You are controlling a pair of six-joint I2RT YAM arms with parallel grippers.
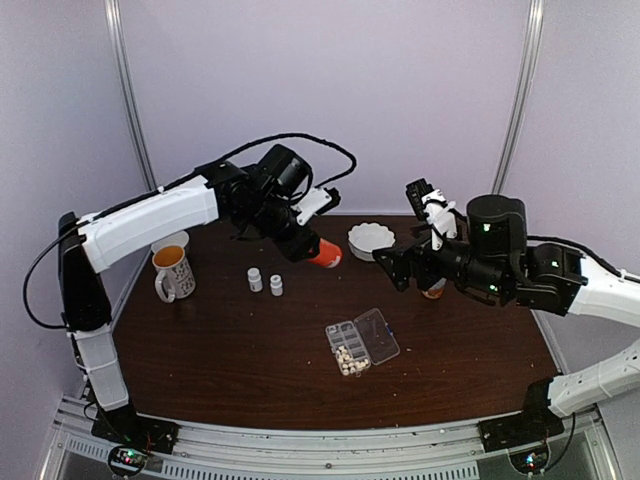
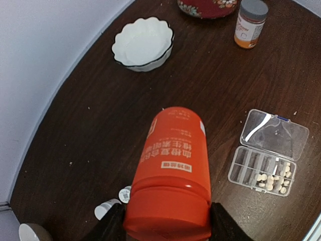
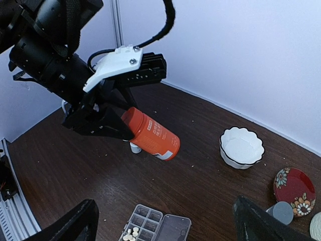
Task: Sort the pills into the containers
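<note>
My left gripper is shut on the cap end of an orange bottle [image 2: 175,143], held tilted above the table. In the top view the bottle's lower end [image 1: 328,253] pokes out beyond the black fingers. The right gripper is open and empty, to the right of the bottle and apart from it. A clear pill box [image 1: 352,350] lies with its lid open at the middle front; whitish pills [image 2: 274,179] fill its near compartments, while others look empty. Two small white bottles [image 1: 265,282] stand left of the middle.
A white scalloped bowl [image 1: 371,240] sits at the back. A mug [image 1: 174,272] is at the far left. Toward the right are a grey-lidded jar [image 2: 251,24] and a red flowered bowl [image 3: 295,191]. The front left of the table is clear.
</note>
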